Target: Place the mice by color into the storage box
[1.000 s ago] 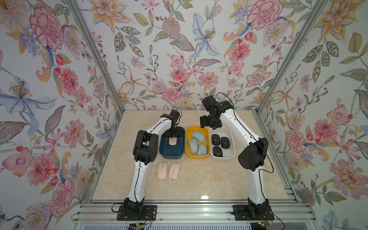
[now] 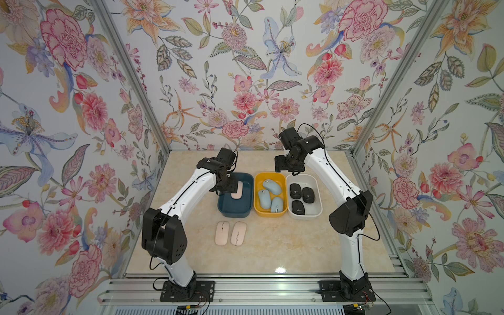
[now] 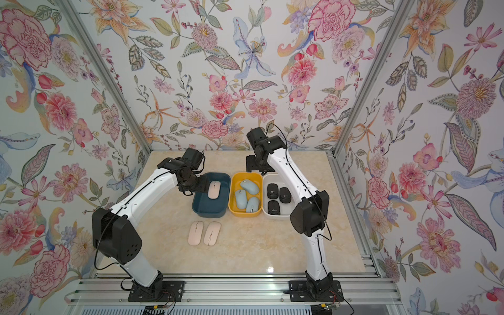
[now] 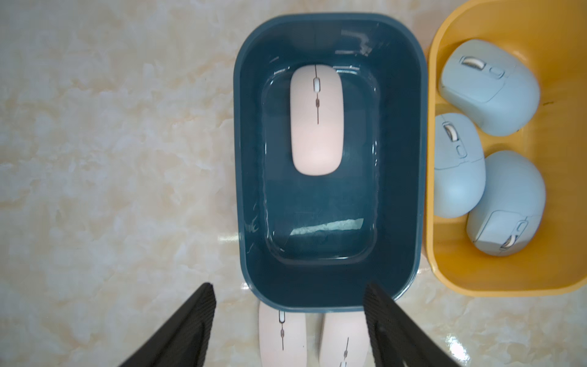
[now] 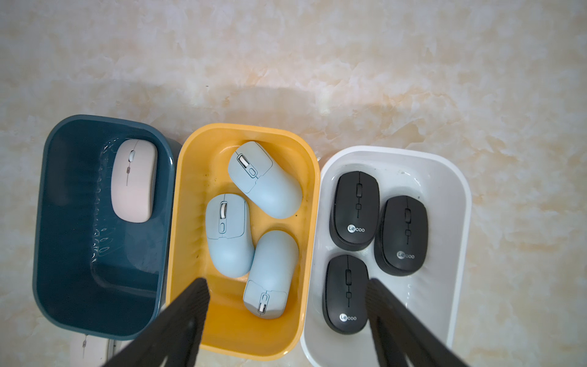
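One pink mouse [image 4: 316, 134] lies in the upper part of the dark blue box [image 4: 330, 214]. Two more pink mice, a left one [image 2: 222, 233] and a right one [image 2: 239, 233], rest on the table in front of that box. In the yellow box [image 5: 214, 333] are three light blue mice [image 5: 229, 244]; the white box [image 5: 443, 293] holds three black mice [image 5: 401, 235]. My left gripper stands open above the blue box's near edge, with nothing gripped. Open and empty, my right gripper hovers over the yellow and white boxes.
The three boxes stand side by side, close together. Bare table [image 2: 304, 246] extends in front of the yellow and white boxes. Patterned walls and metal frame rails [image 2: 273, 278] bound the workspace.
My left gripper has risen out of the blue box, leaving the pink mouse inside, and the arm has swung left.
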